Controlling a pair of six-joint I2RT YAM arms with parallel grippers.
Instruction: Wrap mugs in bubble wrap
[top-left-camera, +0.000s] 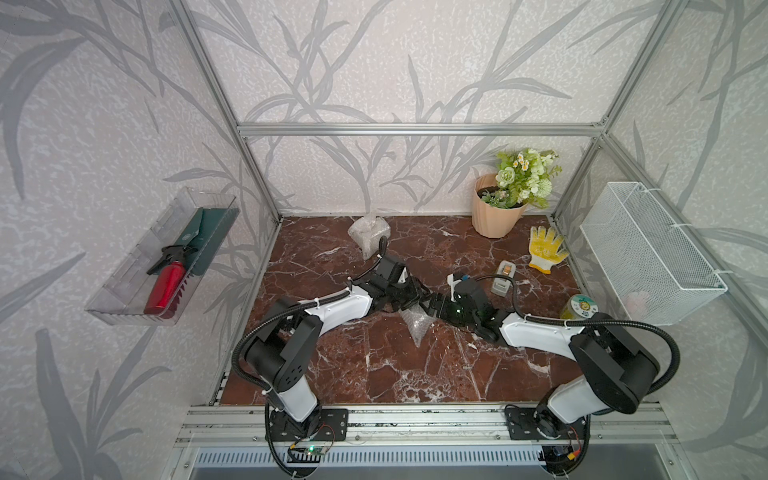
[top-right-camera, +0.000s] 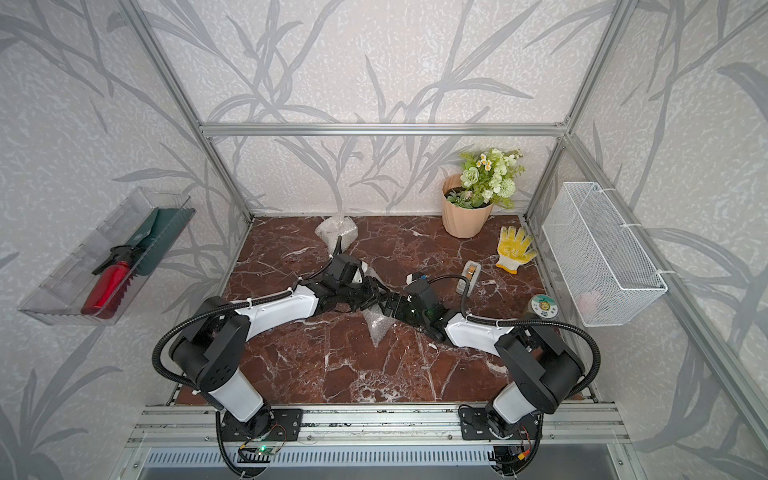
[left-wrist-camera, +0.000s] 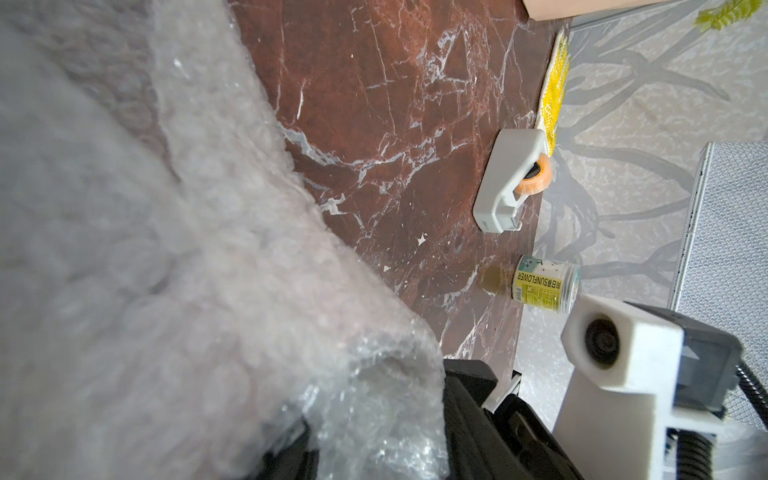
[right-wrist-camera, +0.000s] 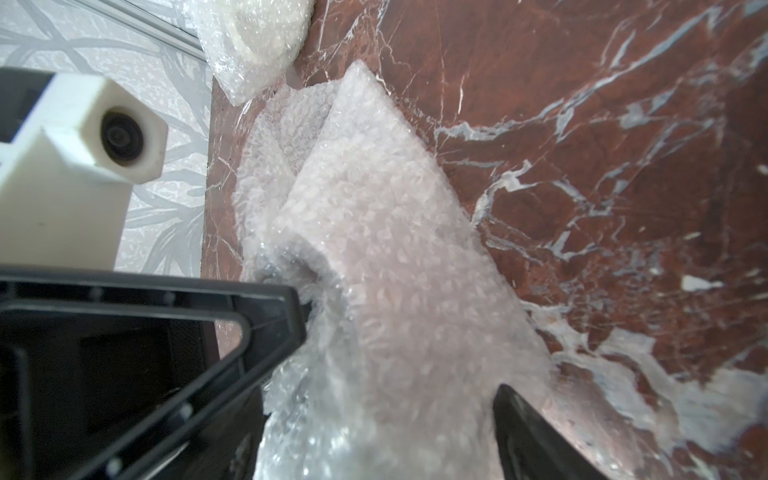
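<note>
A sheet of bubble wrap (top-left-camera: 417, 321) lies in a folded bundle mid-table, its pointed end toward the front. My left gripper is at this bundle, fingers apart with a crumpled fold filling the gap. Whether they press on it cannot be told. From the other side, my right gripper stands open, its fingers on either side of the wrap. The two grippers nearly meet in the top views. No mug shows clearly inside this wrap. Another wrapped bundle (top-left-camera: 369, 232), with a pale rounded shape inside (right-wrist-camera: 260, 28), rests at the back left.
A tape dispenser (left-wrist-camera: 508, 180), a yellow glove (top-left-camera: 546, 249) and a can (left-wrist-camera: 546, 284) lie on the right side. The flower pot (top-left-camera: 494, 217) stands at the back right. A mesh basket (top-left-camera: 656, 248) and a clear bin (top-left-camera: 128, 280) hang on the walls. The front of the table is clear.
</note>
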